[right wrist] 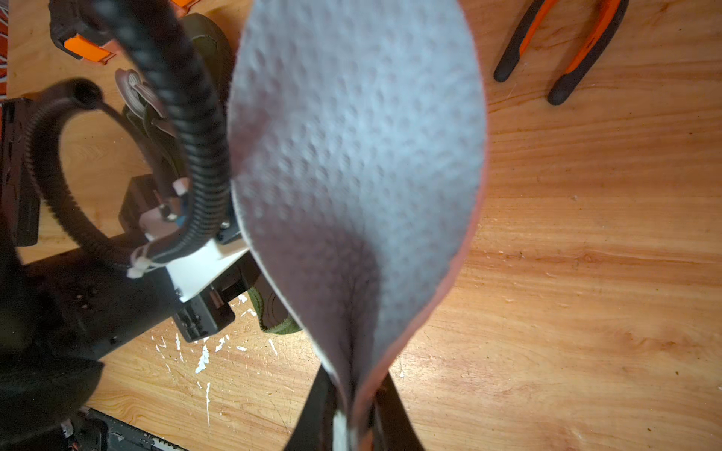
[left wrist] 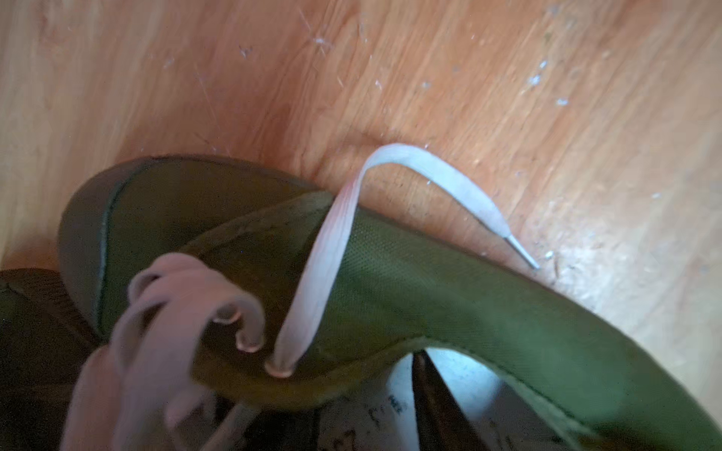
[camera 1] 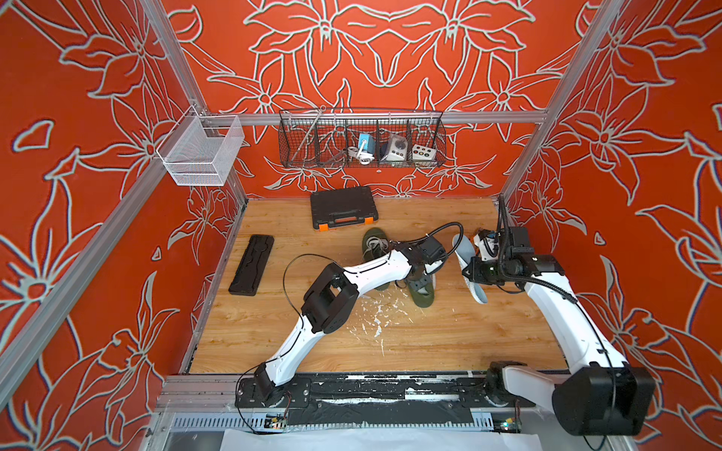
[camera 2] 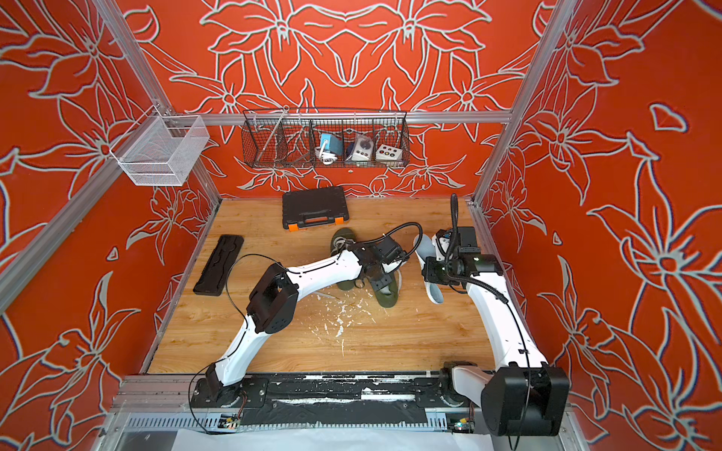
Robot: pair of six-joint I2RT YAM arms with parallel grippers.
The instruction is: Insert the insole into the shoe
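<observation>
Two green canvas shoes lie mid-table, a left shoe (camera 1: 373,236) and a right shoe (camera 1: 422,295). My left gripper (camera 1: 417,267) is over the right one; in the left wrist view its dark fingers (left wrist: 436,398) reach into the shoe opening (left wrist: 526,300) beside white lining, white laces (left wrist: 323,278) lying to one side. It is open. My right gripper is shut on a pale dimpled insole (right wrist: 353,127), squeezed at its narrow middle and held to the right of the shoes.
A black case (camera 1: 342,203) stands at the back, a long black tray (camera 1: 252,263) at the left. Orange-handled pliers (right wrist: 594,52) lie beside the insole in the right wrist view. The front middle is clear.
</observation>
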